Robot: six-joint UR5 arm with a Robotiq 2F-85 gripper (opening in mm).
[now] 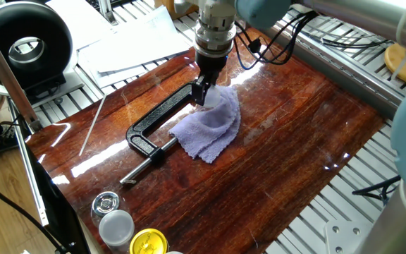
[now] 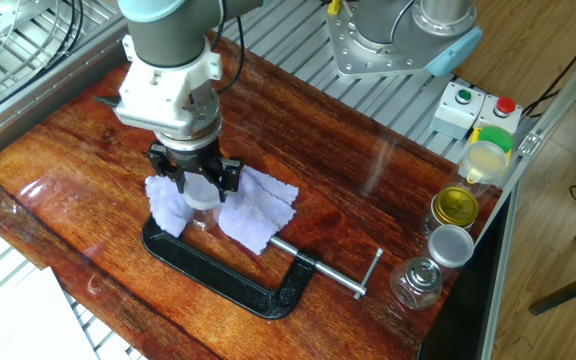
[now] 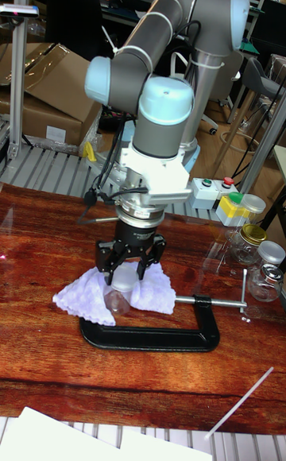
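Note:
A small clear jar with a whitish lid (image 2: 203,192) stands in the opening of a black C-clamp (image 2: 223,283), with a lilac cloth (image 2: 258,212) bunched around it. From above, my gripper (image 3: 125,274) comes down over the jar, its dark fingers (image 3: 107,259) on either side of the lid and open around it. In the first exterior view the gripper (image 1: 204,95) partly hides the lid, and the cloth (image 1: 210,130) covers part of the clamp (image 1: 146,127). The jar's base rests at table height among the folds.
Several jars, one with a gold lid (image 2: 456,207) and one with a silver lid (image 2: 423,275), stand along one table edge. Papers (image 1: 132,46) and a thin white stick (image 1: 92,125) lie near another side. The table (image 1: 287,155) has a wide clear stretch beyond the cloth.

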